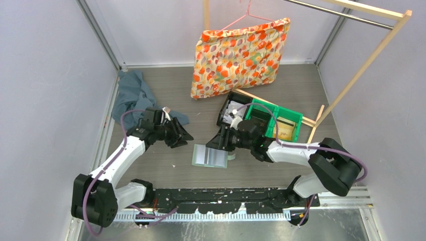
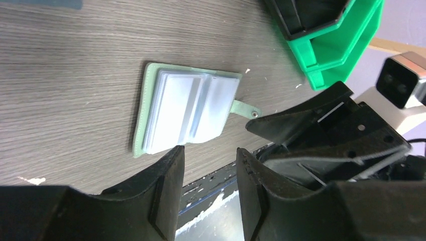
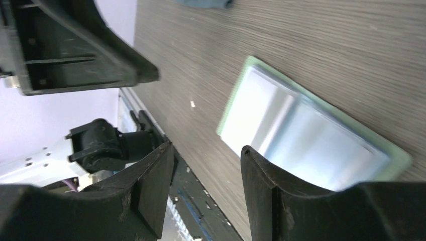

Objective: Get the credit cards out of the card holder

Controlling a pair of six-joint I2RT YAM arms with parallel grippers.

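A mint-green card holder (image 1: 209, 156) lies open and flat on the table, with white cards or sleeves (image 2: 171, 108) showing inside and a snap tab (image 2: 246, 110) sticking out. My left gripper hangs up and to the left of it, fingers apart, nothing between them. My right gripper hovers above the holder's right side, open and empty.
Black and green bins (image 1: 287, 114) stand at the back right. A grey-blue cloth (image 1: 129, 98) lies at the back left, and orange floral fabric (image 1: 238, 57) hangs from a hanger at the back. The table around the holder is bare.
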